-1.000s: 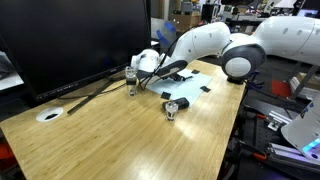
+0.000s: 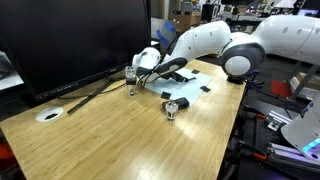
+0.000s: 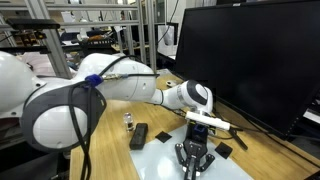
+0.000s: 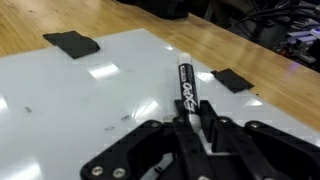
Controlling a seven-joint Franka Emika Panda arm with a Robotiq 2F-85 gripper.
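Note:
In the wrist view my gripper is shut on a white and black Expo marker (image 4: 187, 88), which points away from the fingers. Beneath it lies a glossy white board (image 4: 110, 90). Exterior view 2 shows the gripper (image 3: 191, 154) low over the same board (image 3: 150, 160), near the monitor side. From exterior view 1 the gripper is hard to make out behind the arm and a cup. Whether the marker's tip touches the board cannot be told.
Several dark squares (image 4: 72, 43) lie on the board. A black eraser-like block (image 2: 176, 104) and a small cup (image 2: 171, 111) stand near its front edge. Another cup (image 2: 131, 77) is by the monitor (image 2: 70, 45). The wooden table (image 2: 90, 140) is clear at front left.

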